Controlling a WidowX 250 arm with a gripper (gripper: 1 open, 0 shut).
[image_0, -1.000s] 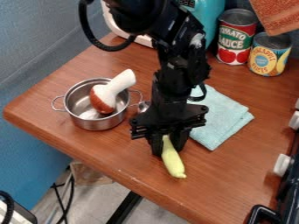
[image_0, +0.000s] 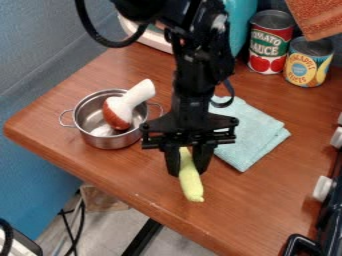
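Observation:
The black gripper (image_0: 185, 152) is low over the middle of the wooden table, its fingers around the top end of a pale yellow, long vegetable-like object (image_0: 191, 182), which points toward the front edge. To the left a steel pot (image_0: 107, 139) holds a white and reddish-brown object (image_0: 134, 96). A folded light blue cloth (image_0: 251, 140) lies to the right of the gripper.
At the back right stand a tomato sauce can (image_0: 269, 48) and a second can (image_0: 307, 67), near an orange cloth (image_0: 321, 12). Black equipment (image_0: 311, 225) lines the right edge. The table's left part (image_0: 54, 130) has the steel pot on it.
The gripper has risen slightly and shifted a little left, and the yellow object has moved with it.

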